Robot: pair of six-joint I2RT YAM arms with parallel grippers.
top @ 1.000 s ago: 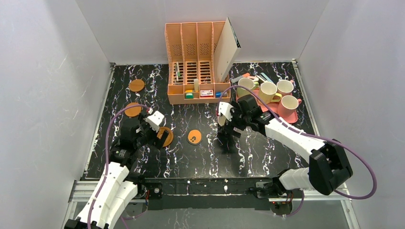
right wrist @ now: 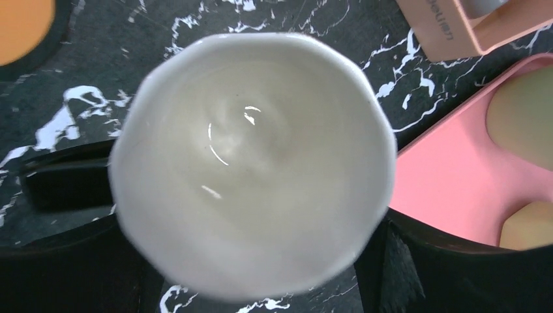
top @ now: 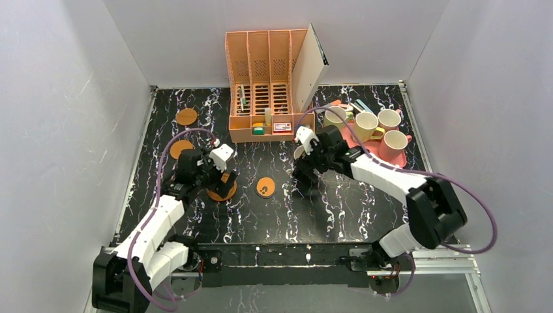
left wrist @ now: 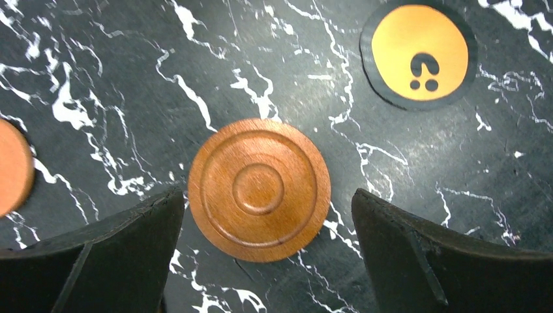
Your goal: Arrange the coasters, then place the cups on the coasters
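In the right wrist view a cup with a white inside (right wrist: 254, 163) fills the middle, mouth toward the camera. A dark bar, seemingly its handle, sticks out to the left. My right gripper (top: 305, 173) is open, its fingers (right wrist: 417, 274) on both sides of the cup; whether they touch it cannot be told. From above, only a pale bit of the cup (top: 298, 152) shows beside the wrist. Over the ridged brown coaster (left wrist: 259, 190) my left gripper hangs open and empty. A dark-rimmed orange coaster (top: 265, 188) lies between the arms.
Two more brown coasters, one far (top: 186, 117) and one nearer (top: 180, 149), lie at the left. An orange organizer (top: 264, 135) stands at the back. Several cups crowd the pink tray (top: 402, 158) at the right. The front middle is clear.
My left arm has shifted slightly right and toward the back, more of its elbow now showing. The right wrist has moved a little toward the back, its elbow leftward. The coasters lie unmoved.
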